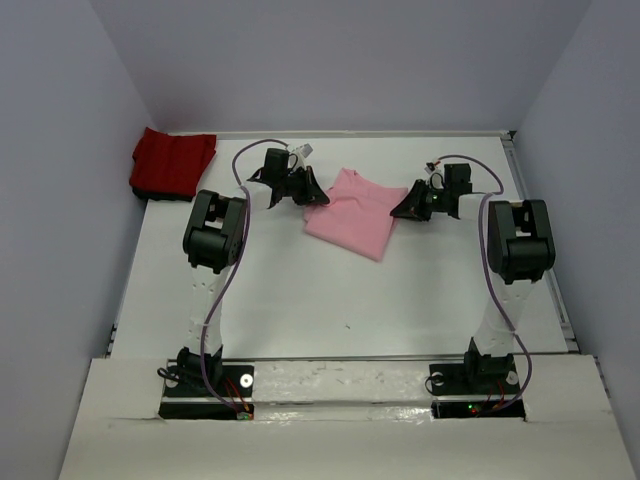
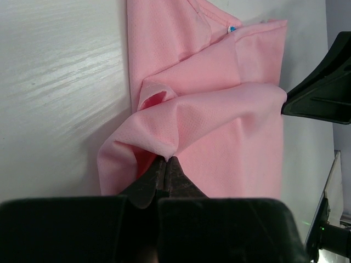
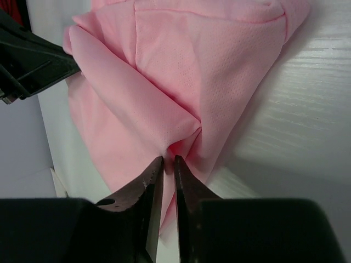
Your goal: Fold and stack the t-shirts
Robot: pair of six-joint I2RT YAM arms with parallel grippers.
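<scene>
A pink T-shirt lies partly folded in the middle of the white table. My left gripper is at its left edge, shut on a gathered fold of the fabric, as the left wrist view shows. My right gripper is at the shirt's right edge; in the right wrist view its two fingertips stand slightly apart around a hanging fold of pink cloth. Whether they grip it is unclear.
A red folded stack of cloth lies at the back left corner. The front of the table is clear. Walls stand close around the left, back and right sides.
</scene>
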